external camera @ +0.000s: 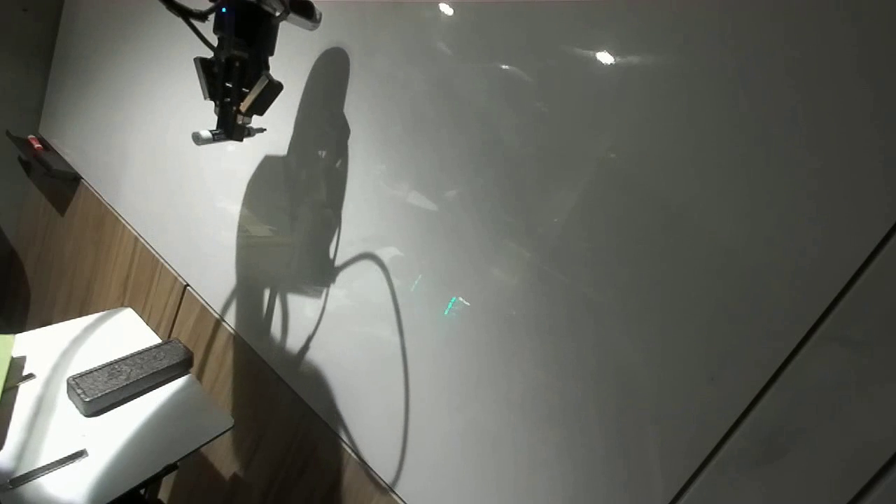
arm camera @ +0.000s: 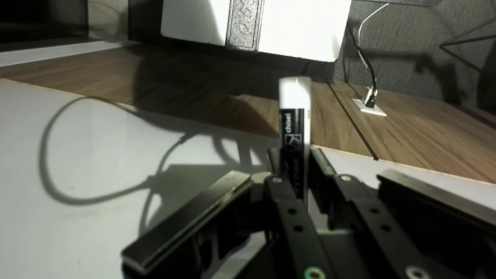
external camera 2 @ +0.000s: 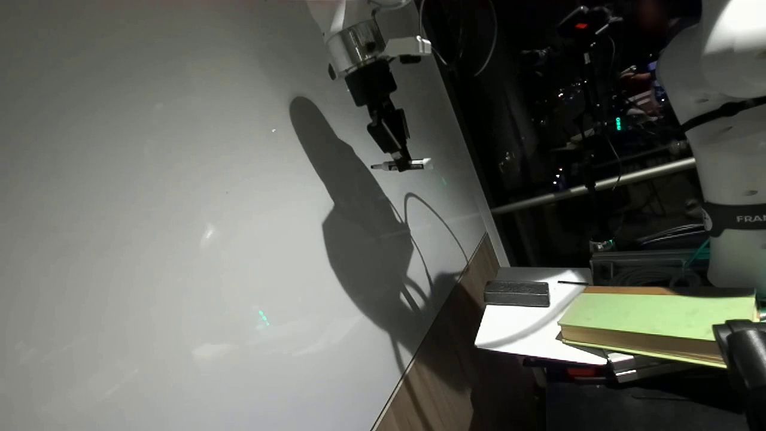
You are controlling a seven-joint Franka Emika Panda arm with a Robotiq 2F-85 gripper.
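A dry-erase marker (arm camera: 294, 128) with a white end and a black label is pinched between the fingers of my gripper, which is shut on it. In exterior view 1 the marker (external camera: 207, 136) lies roughly level across my gripper (external camera: 233, 133), its dark tip pointing right. From the other side, in exterior view 2, the marker (external camera 2: 422, 164) has its dark tip toward the left. Behind it rises the whiteboard (external camera: 546, 252), with the arm's shadow falling across it. Whether the tip touches the board cannot be told, though the shadow appears offset from the gripper.
A black eraser (external camera: 130, 378) rests on a small white table (external camera: 193, 416) below the board, near a green book (external camera 2: 646, 316). Wood panelling (external camera: 117, 243) runs under the board's edge. A dark holder (external camera: 46, 155) is fixed at the left. Much of the board is clear.
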